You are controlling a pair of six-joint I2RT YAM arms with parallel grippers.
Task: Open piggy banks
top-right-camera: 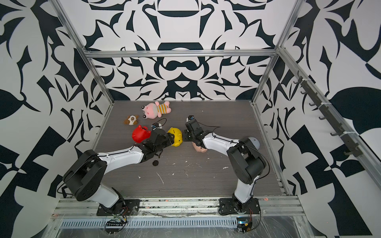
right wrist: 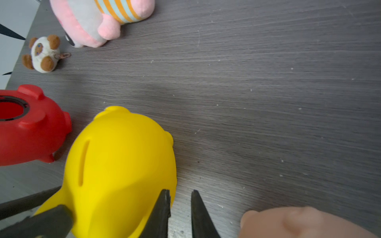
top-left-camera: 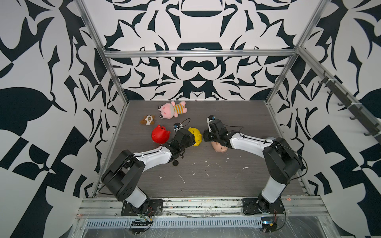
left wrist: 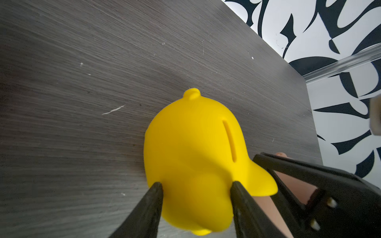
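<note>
A yellow piggy bank (top-left-camera: 196, 136) (left wrist: 190, 142) stands mid-table, coin slot visible. My left gripper is around its narrow end, part open, with a finger to either side; whether it grips is unclear. My right gripper is shut beside the bank's right side, no object clearly visible between its fingertips. A red piggy bank (top-left-camera: 160, 134) (right wrist: 31, 127) lies to the left, a round opening with black rim visible in the right wrist view. A pink piggy bank (top-left-camera: 219, 147) (right wrist: 301, 224) lies under my right arm, partly hidden.
A striped pink plush (top-left-camera: 172, 109) and a small brown-white plush (top-left-camera: 148, 119) lie at the back left. A black disc (top-left-camera: 175, 163) lies in front of the left gripper. The back right and front middle of the table are mostly clear.
</note>
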